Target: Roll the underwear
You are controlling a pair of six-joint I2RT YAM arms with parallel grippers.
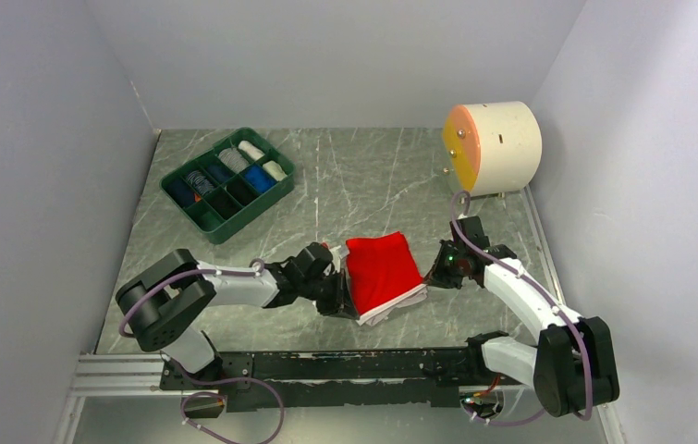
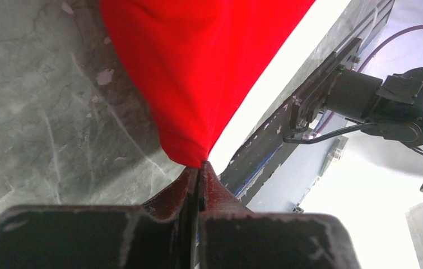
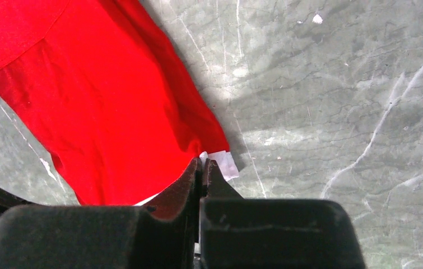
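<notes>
Red underwear [image 1: 380,270] with a white waistband [image 2: 259,106] lies on the grey table between my grippers, the band along its near edge. My left gripper is shut on the near-left corner, where red cloth meets the band. My right gripper is shut at the band's right end, with white cloth at its fingertips. In the top view the left gripper [image 1: 349,305] is at the lower left of the garment and the right gripper [image 1: 428,277] at its right.
A green divided tray [image 1: 234,211] with rolled cloths stands at the back left. A white drum-shaped cabinet [image 1: 502,143] with orange and yellow doors is at the back right. The table behind the underwear is clear. Walls bound three sides.
</notes>
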